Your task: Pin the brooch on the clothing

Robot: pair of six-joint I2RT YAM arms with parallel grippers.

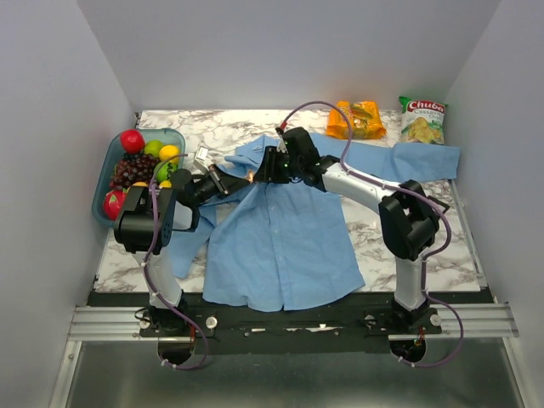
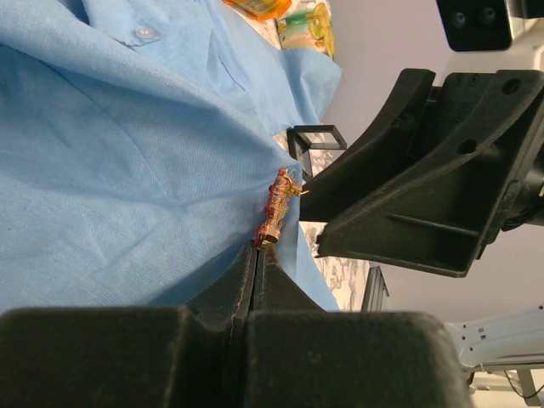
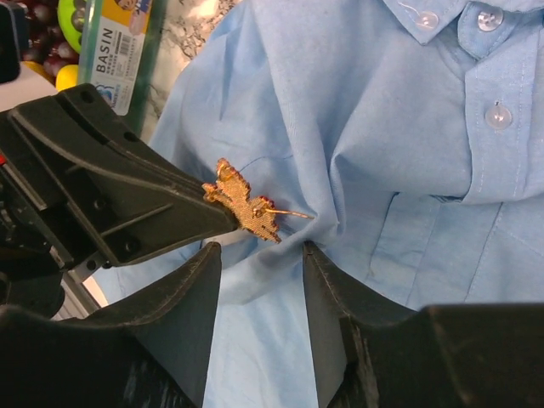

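A small gold leaf-like brooch (image 3: 246, 204) sits at the fingertips of my left gripper, which is shut on its edge. Its pin sticks out to the right in the right wrist view, its tip at a raised fold of the blue shirt (image 3: 293, 127); whether it enters the cloth cannot be told. My right gripper is partly open just in front of the brooch and the fold, its two fingers apart with shirt cloth showing between them. From the left wrist view, the brooch appears edge-on, close beside the right gripper's fingers (image 2: 408, 217).
A basin (image 1: 109, 170) of fruit stands on the left, behind the left arm. An orange bag (image 1: 357, 120) and a chip bag (image 1: 422, 121) lie at the back right. Bare marble table (image 1: 399, 246) shows to the right of the shirt.
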